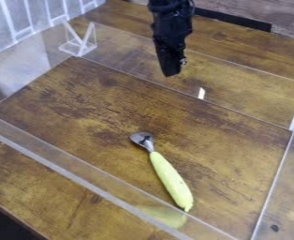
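Note:
My dark gripper (169,58) hangs over the far part of the clear-walled area, at the top middle of the view, shut with nothing visible between its fingers. Below it, toward the near side, a utensil with a pale yellow-green handle (171,179) and a small metal head (143,140) lies on the wooden surface (80,112), well apart from the gripper.
Transparent low walls (99,176) enclose the work area, with a clear corner bracket (79,39) at the back left. White bars stand at the far left. The floor around the utensil is clear.

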